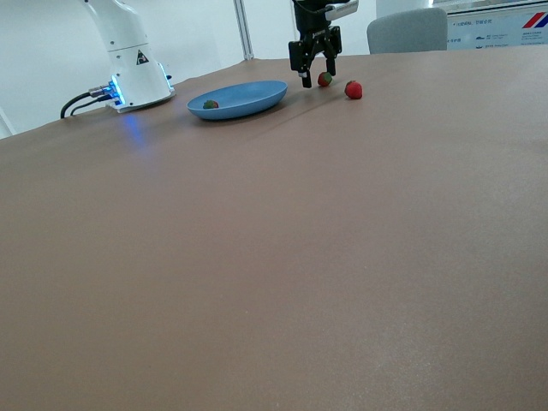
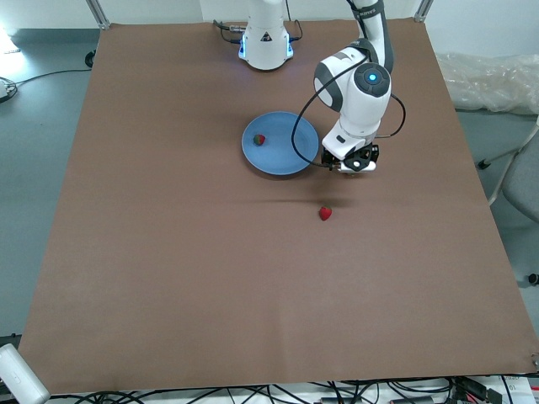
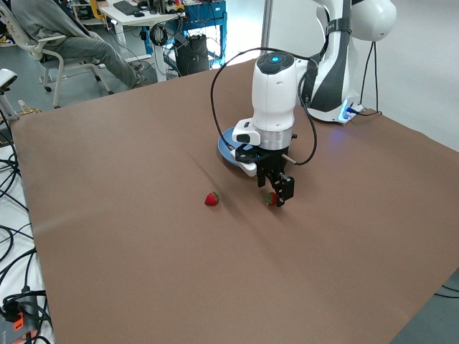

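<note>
My black gripper (image 1: 317, 68) hangs low over the brown table, its two fingers apart, beside a strawberry (image 1: 324, 80) (image 3: 271, 198); in the left view that berry is hidden under the arm. Another strawberry (image 2: 325, 213) (image 3: 211, 198) lies alone on the table nearer the left camera. A blue plate (image 2: 280, 160) (image 1: 237, 109) sits next to the gripper and holds a third strawberry (image 2: 259, 140). I cannot tell that anything is between the fingers.
The brown table (image 2: 253, 286) is mostly clear. My white arm base (image 2: 264, 48) stands at the back. Cables and hardware run along the table's side, and a grey chair (image 2: 522, 168) stands beside it.
</note>
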